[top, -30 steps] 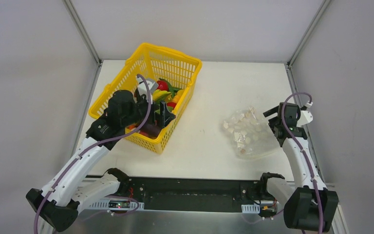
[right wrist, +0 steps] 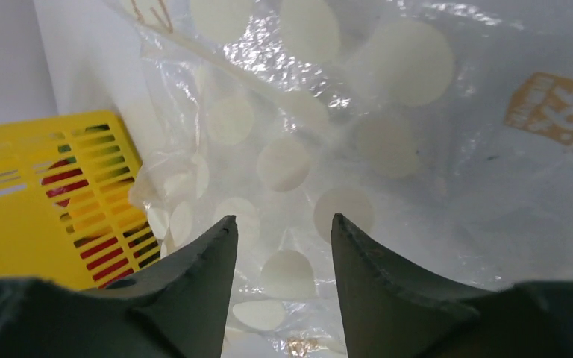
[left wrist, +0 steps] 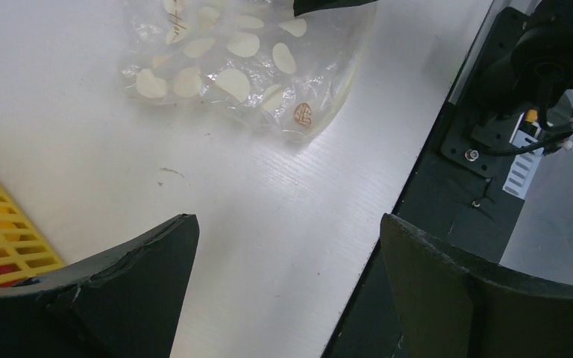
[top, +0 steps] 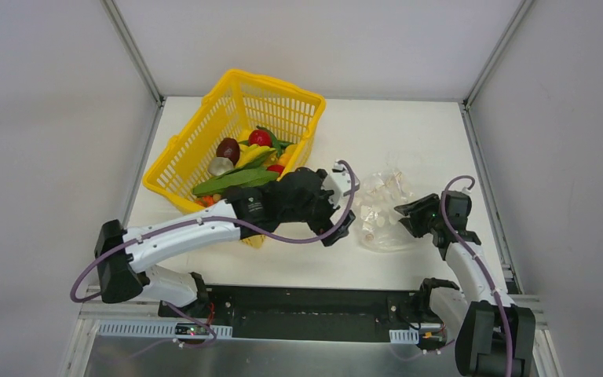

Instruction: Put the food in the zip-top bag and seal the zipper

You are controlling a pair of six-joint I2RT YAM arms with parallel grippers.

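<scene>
A clear zip bag with pale dots [top: 381,228] lies flat and crumpled on the right of the table, seen close below my right gripper, whose fingers stand part open over it with nothing visible between them. My left gripper is wide open above bare table, left of the bag [left wrist: 239,82]. The yellow basket [top: 165,169] holds the food: a red round item [top: 260,138], a dark oval one [top: 228,150], yellow items and long green ones, partly hidden by the left arm.
Bare white table [top: 385,133] lies behind the bag and along the front between basket and bag. The table's dark front edge [left wrist: 418,253] runs close to my left gripper. Walls border the table at the back and sides.
My left arm has swung right from over the basket toward the bag. My right gripper has moved down-left from the right edge to over the bag.
</scene>
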